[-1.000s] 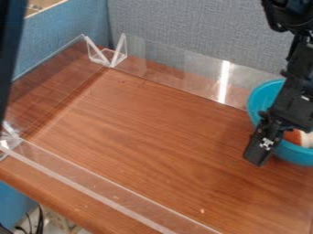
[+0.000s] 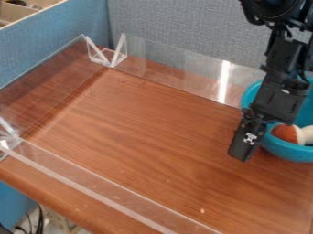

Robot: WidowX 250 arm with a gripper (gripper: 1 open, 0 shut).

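Observation:
My black gripper (image 2: 247, 139) hangs at the left rim of a teal bowl (image 2: 291, 154) on the right of the wooden table, its tip low beside the bowl's near-left side. Inside the bowl lie an orange-red item (image 2: 287, 133) and a pale white item (image 2: 305, 135), partly hidden by the gripper. Whether anything is between the fingers cannot be seen clearly.
Clear plastic walls with white corner brackets (image 2: 108, 57) edge the table at the back, left and front. The middle and left of the tabletop are empty. Grey and blue partitions stand behind.
My gripper has shifted slightly up and to the left over the last second, staying beside the bowl's left rim. The bowl looks much the same.

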